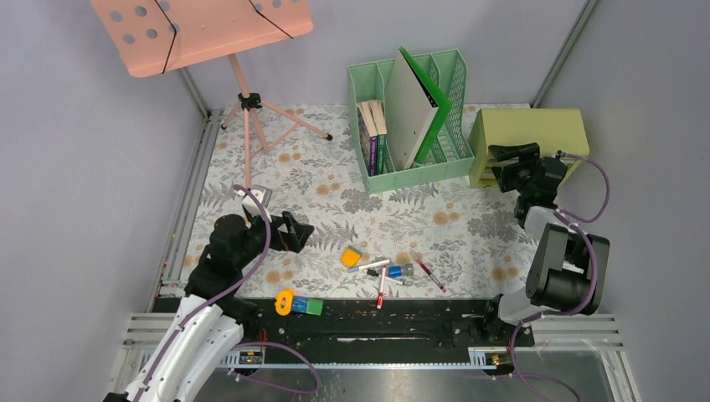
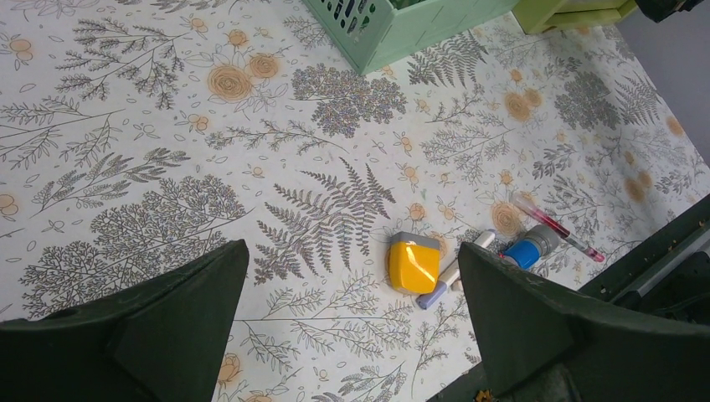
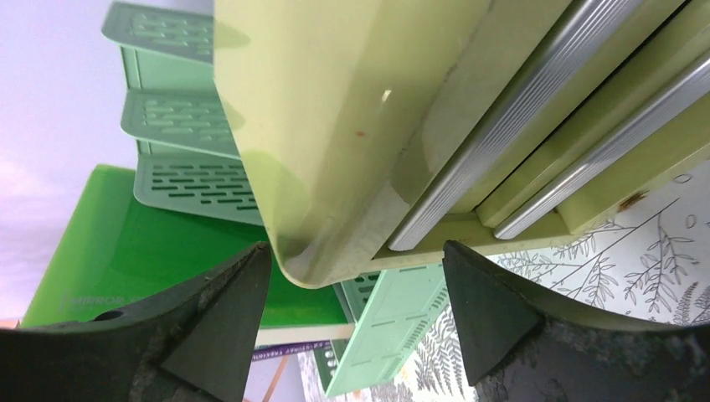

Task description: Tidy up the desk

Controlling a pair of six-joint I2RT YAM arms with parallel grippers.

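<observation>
A yellow-green drawer unit (image 1: 527,126) stands at the back right. My open right gripper is at its front, with the silver-handled front (image 3: 444,184) just beyond the fingertips. My open left gripper hovers over the left of the desk. A green file organizer (image 1: 452,167) holds books (image 1: 373,134) and a green binder (image 1: 431,126). Near the front edge lie an orange object (image 2: 414,264), a blue-banded cylinder (image 2: 523,251), a red pen (image 2: 578,243) and several markers (image 1: 368,265).
A pink music stand (image 1: 209,33) occupies the back left. A yellow object (image 1: 285,301) with blue and green pieces sits on the black front edge. The middle of the patterned desk is clear.
</observation>
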